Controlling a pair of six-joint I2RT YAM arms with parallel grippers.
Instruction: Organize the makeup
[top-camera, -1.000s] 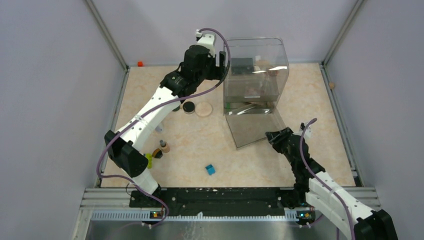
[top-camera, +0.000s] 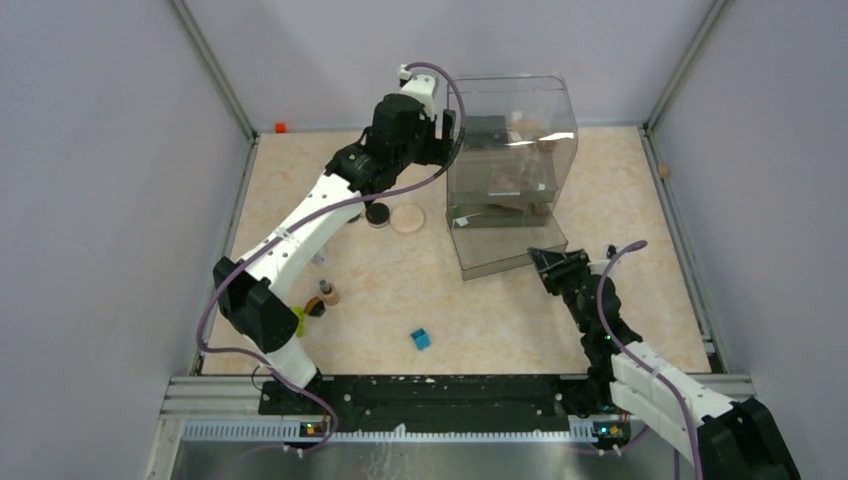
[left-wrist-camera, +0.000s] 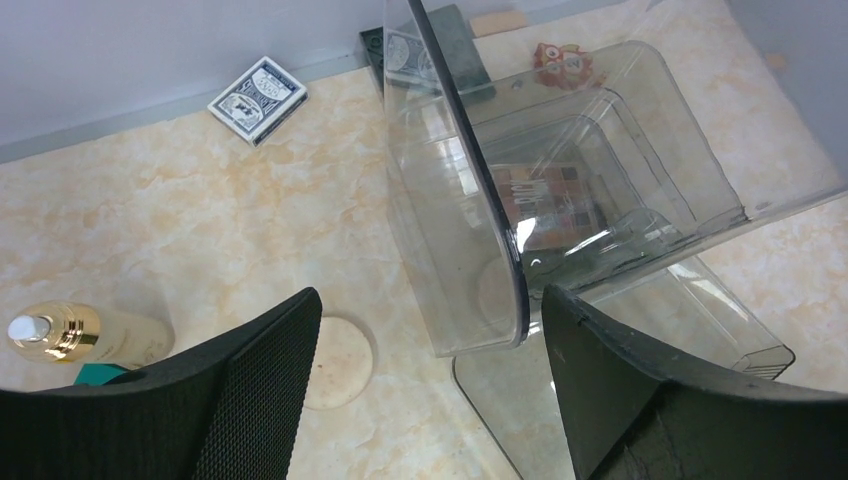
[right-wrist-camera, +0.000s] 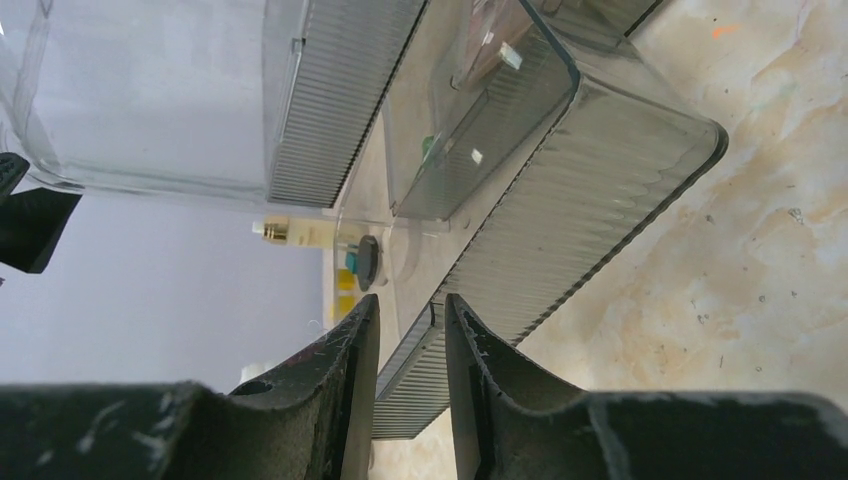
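Note:
The clear acrylic organizer stands at back centre, its lower drawer pulled out at the front. My right gripper is shut on the drawer's front edge, seen close in the right wrist view. My left gripper is part open at the organizer's upper left, fingers either side of its wall edge in the left wrist view. Left of the organizer lie a round pale compact, a black-lidded jar, a small bottle, a dark brush and a cream bottle.
A card box lies by the back wall. A blue block sits at front centre, and a green item at front left. The table is otherwise clear right of the organizer and around front centre.
The drawer's front has moved slightly toward the back with my right gripper on it. My left gripper has shifted slightly right and toward the front at the organizer's upper left.

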